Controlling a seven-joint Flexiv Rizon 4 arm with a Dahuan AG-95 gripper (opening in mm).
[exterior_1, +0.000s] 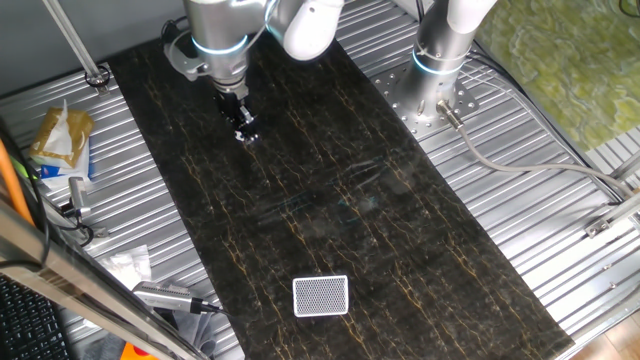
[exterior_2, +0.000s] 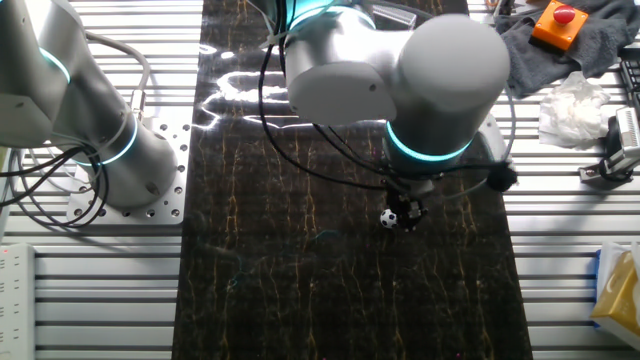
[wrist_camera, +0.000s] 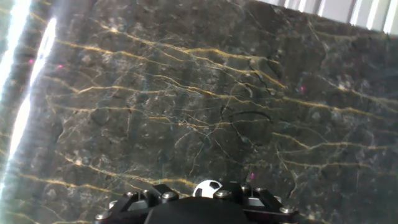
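Observation:
A small black-and-white soccer ball (wrist_camera: 207, 188) shows between the dark fingers of my gripper at the bottom of the wrist view. My gripper is not holding it; it lies loose by the fingers, partly hidden by the gripper's body. In exterior view 2 the ball (exterior_2: 388, 218) shows at the left side of the gripper tip. Exterior view 1 has the gripper (exterior_1: 245, 131) over the far left part of the dark marbled table mat, pointing down. The ball is on the mat.
A white mesh basket (exterior_1: 320, 296) stands near the mat's front end, far from my gripper; the mat between is clear. Left of the mat are a tissue pack (exterior_1: 62, 135) and a grey brush-like tool (exterior_1: 170, 297). My arm's base (exterior_1: 430, 95) stands at the right.

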